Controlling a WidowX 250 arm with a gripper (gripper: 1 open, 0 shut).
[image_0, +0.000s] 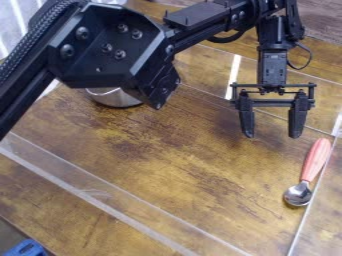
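Note:
My black gripper hangs open over the wooden table at the right of the camera view, its two fingers apart with nothing between them. Below and to the right of it lies a spoon with a pink handle and a metal bowl end, apart from the fingers. A round metal pot sits at the upper left, partly hidden behind my arm.
The wooden table is clear across its middle and front, with white tape lines on it. A blue object shows at the bottom left corner, cut off by the frame's edge.

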